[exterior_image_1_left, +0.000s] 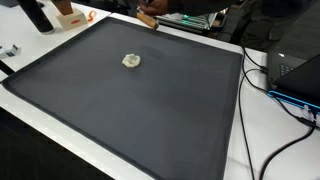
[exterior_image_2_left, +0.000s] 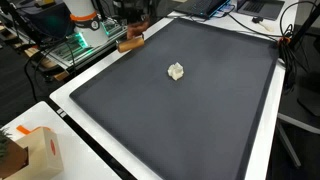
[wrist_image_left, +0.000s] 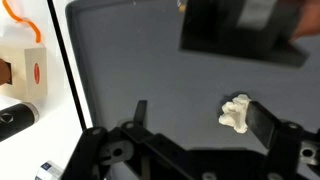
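Observation:
A small crumpled off-white piece (exterior_image_1_left: 131, 60) lies on the dark grey mat (exterior_image_1_left: 140, 110), toward its far side. The same piece (exterior_image_2_left: 175, 71) shows near the upper middle of exterior view 2. In the wrist view my gripper stands open, its two black fingers wide apart with mat and the off-white piece visible between them. The off-white piece (wrist_image_left: 236, 113) shows close beside the right finger, partly hidden by it; whether they touch cannot be told. A dark blurred shape (wrist_image_left: 245, 28) covers the upper right of that view.
A brown block-like thing (exterior_image_2_left: 130, 44) is at the mat's edge beneath dark machinery. A white-and-tan box (wrist_image_left: 22, 70) and a black cylinder (wrist_image_left: 16, 119) stand off the mat. A laptop (exterior_image_1_left: 296, 82) and cables sit at the right. Most of the mat is bare.

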